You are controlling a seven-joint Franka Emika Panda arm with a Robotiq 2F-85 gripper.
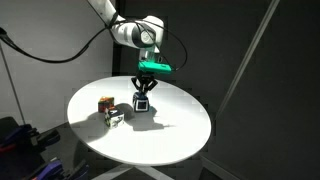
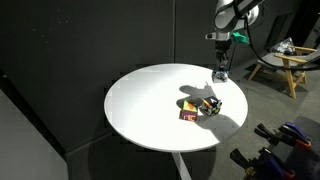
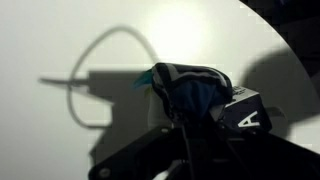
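Observation:
In exterior view 1 my gripper (image 1: 142,90) points down over the table's middle, shut on a dark block (image 1: 141,103) with a pale square on its face. Exterior view 2 shows the same dark block (image 2: 220,76) under the gripper (image 2: 222,65), near the table's far right edge. Up close in the wrist view, the held block (image 3: 196,88) is dark with white edging and some blue, and it covers much of the fingers. Whether its underside touches the table cannot be told.
A red-orange box (image 1: 106,104) and a black-and-white box (image 1: 115,118) stand close together to the left on the round white table (image 1: 180,130). The table's right side is otherwise clear. Beyond it, a wooden chair (image 2: 290,60) stands in exterior view 2.

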